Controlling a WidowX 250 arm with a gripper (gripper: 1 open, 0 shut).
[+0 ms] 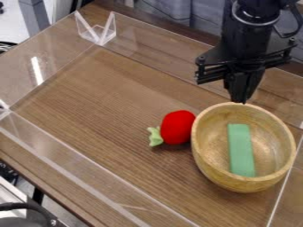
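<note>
My black gripper point(244, 93) is shut, with nothing showing between its fingers, above the back rim of a tan bowl point(208, 168). Inside the bowl lies a long green block point(240, 149). Just left of the bowl is a red object with a light green leafy end point(178, 126), resembling a tomato or strawberry.
A clear plastic holder point(95, 27) stands at the back left of the wooden table point(83, 106). The table's left and middle are mostly bare. A black cable point(24, 208) shows at the bottom left corner.
</note>
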